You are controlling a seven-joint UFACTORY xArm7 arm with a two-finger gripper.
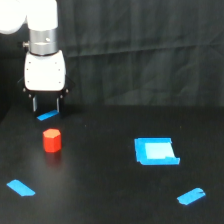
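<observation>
My gripper (46,104) hangs pointing down at the upper left, under its white hand. Its dark fingers appear spread apart, and nothing shows between them, though they are hard to make out against the black backdrop. A red block (52,141) with an angular outline sits on the black table (105,165), nearer the camera than the gripper and apart from it. To the right lies a white square patch with a blue border (145,157); its surface is bare.
Flat blue strips lie on the table: one by the gripper (48,115), another at the front left (20,187), and a third at the front right (191,196). A dark curtain (140,60) closes off the back. The table's middle is clear.
</observation>
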